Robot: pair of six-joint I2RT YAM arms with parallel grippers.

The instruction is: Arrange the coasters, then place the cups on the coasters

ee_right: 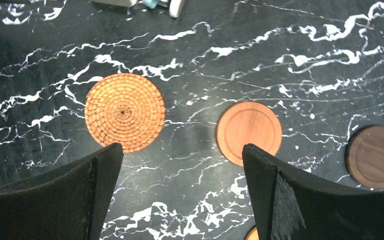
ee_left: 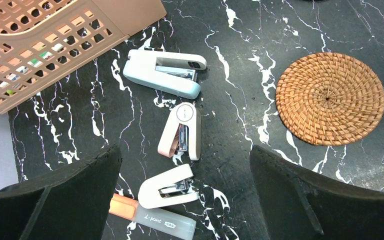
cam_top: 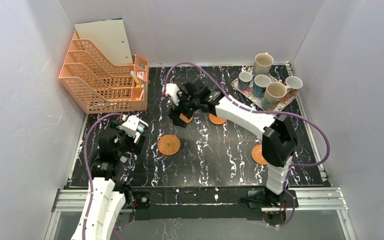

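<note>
Several cups stand together on a patterned tray (cam_top: 240, 91) at the back right, among them a tall beige cup (cam_top: 274, 95) and a blue one (cam_top: 260, 86). A round woven coaster (cam_top: 169, 144) lies bare left of centre, and a plain wooden coaster (ee_right: 249, 132) and a dark brown coaster (ee_right: 377, 156) show in the right wrist view. Above these coasters my right gripper is open, its fingers wide apart and empty. My left gripper is open too, over the small staplers at the left, holding nothing.
An orange file rack (cam_top: 100, 80) fills the back left. Beneath the left gripper lie a blue-white stapler (ee_left: 165, 75), a pink stapler (ee_left: 182, 130), a white stapler (ee_left: 167, 187) and a grey-orange marker (ee_left: 152, 220). The front middle of the table is clear.
</note>
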